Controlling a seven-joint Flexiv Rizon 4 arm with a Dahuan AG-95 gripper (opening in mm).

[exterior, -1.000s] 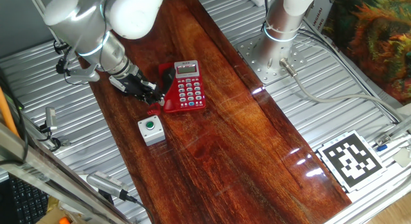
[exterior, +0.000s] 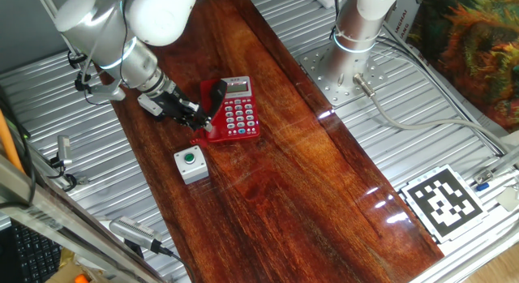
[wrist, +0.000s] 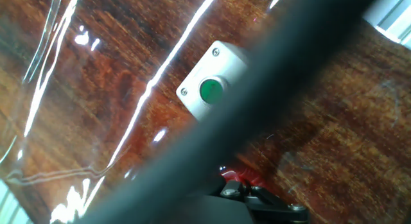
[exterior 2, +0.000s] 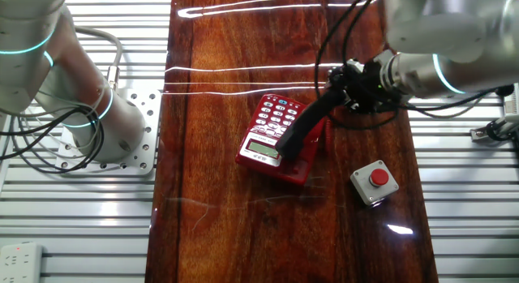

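Note:
A red desk phone with white keys and a small display lies on the wooden table. My gripper is low at the phone's cord side. From its tip, a long dark piece, which looks like the handset, slants across the phone in exterior view 2. Whether the fingers are closed on it is unclear, as the fingertips are hidden or too small to see. A thick, blurred dark band crosses the wrist view and covers part of the gripper; what it is cannot be made out.
Close to the phone stands a grey button box, with a green button in exterior view 1 and a red one in exterior view 2. Black cables loop around the wrist. The table's other end is clear.
The dark piece over the phone has swung slightly toward the display and shows more of its length. My gripper has shifted only a little, staying beside the phone; the phone and button box are still.

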